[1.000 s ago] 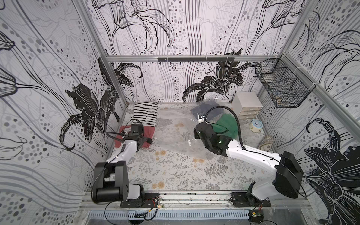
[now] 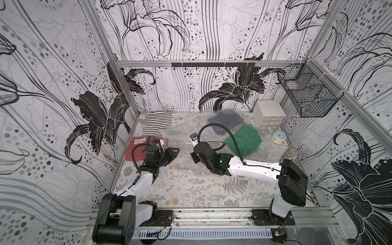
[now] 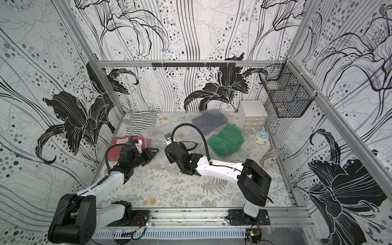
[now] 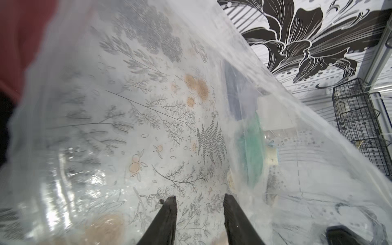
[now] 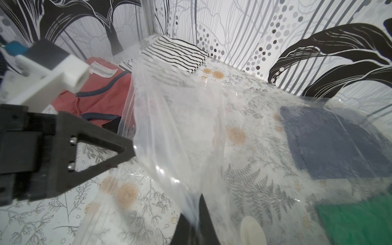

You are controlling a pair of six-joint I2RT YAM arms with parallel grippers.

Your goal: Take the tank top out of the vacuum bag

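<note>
A clear plastic bag (image 5: 179, 134) rises from the middle of the table, its film gathered at my right gripper, which is shut on it. To its left my left gripper stands open; in the left wrist view its fingers (image 4: 164, 218) are apart with no cloth between them, and bag film spreads around the view. A fingertip of it is close to the bag's edge in the right wrist view; whether they touch I cannot tell. The red garment with dark trim (image 5: 104, 91), perhaps the tank top, lies outside the bag at the table's left.
A black-and-white striped cloth (image 2: 157, 123) lies at the back left. A grey-blue cloth (image 2: 225, 121) and a green cloth (image 2: 247, 138) lie at the back right. Beyond them are small drawers (image 2: 269, 114) and a clock (image 2: 278, 136). The front of the table is clear.
My right gripper has moved left, drawing the bag film with it. My left gripper has come away from above the red garment, rightward toward the bag. The red garment stays at the left.
</note>
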